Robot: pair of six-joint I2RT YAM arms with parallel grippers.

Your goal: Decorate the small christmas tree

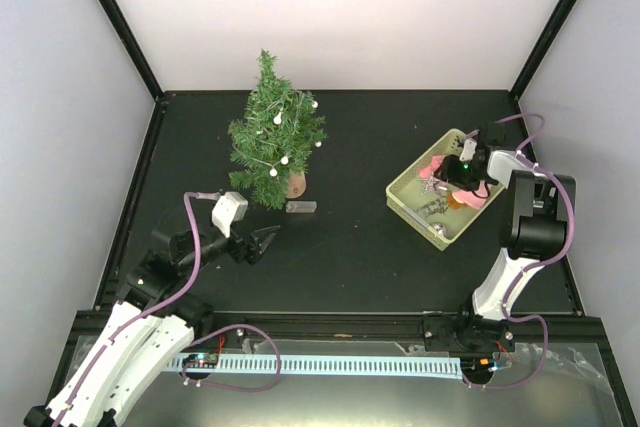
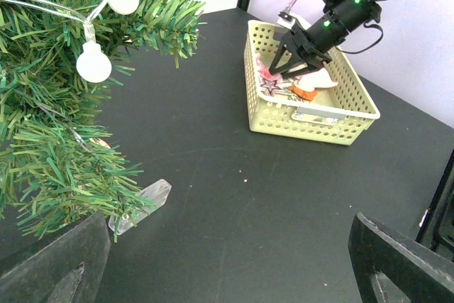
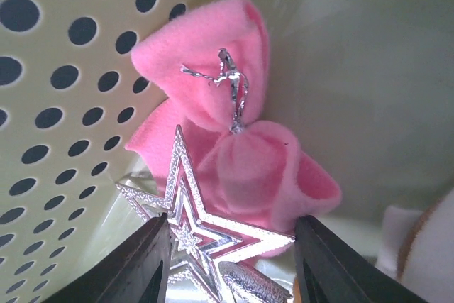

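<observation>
The small Christmas tree [image 1: 272, 132], strung with white bulb lights, lies or leans on the black table at left of centre. My left gripper [image 1: 272, 238] stays just below it, open and empty; in the left wrist view, branches and a white bulb [image 2: 93, 63] show close by. Inside the pale yellow basket [image 1: 405, 197] on the right, my right gripper reaches down, its fingers apart. A silver star ornament [image 3: 202, 226] sits between and below those fingertips, over a pink bow [image 3: 234, 154]. Whether the fingers touch the star I cannot tell.
Other ornaments share the basket, including an orange-brown piece [image 2: 305, 94] and a white one [image 3: 433, 253]. A clear plastic block [image 1: 301, 207] lies beside the tree's base. The table [image 1: 350, 247] between tree and basket is clear.
</observation>
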